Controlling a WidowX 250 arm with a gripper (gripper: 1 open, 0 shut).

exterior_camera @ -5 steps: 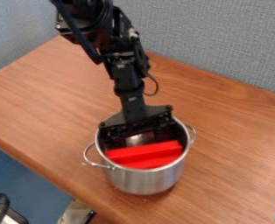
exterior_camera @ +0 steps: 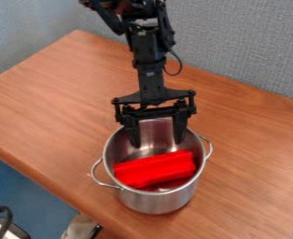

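A steel pot [exterior_camera: 154, 199] with two wire handles stands on the wooden table. A red bar-shaped object [exterior_camera: 154, 169] lies inside it, along the near part. My black gripper [exterior_camera: 157, 137] is open above the back of the pot, fingers pointing down at the rim's height, with nothing held between them.
The wooden table [exterior_camera: 49, 93] is clear to the left and right of the pot. A grey padded wall [exterior_camera: 243, 47] runs behind it. At the lower left, past the table's edge, is blue floor with a dark cable.
My gripper has risen from deeper inside the pot to above its back part. The red object remains lying in the pot.
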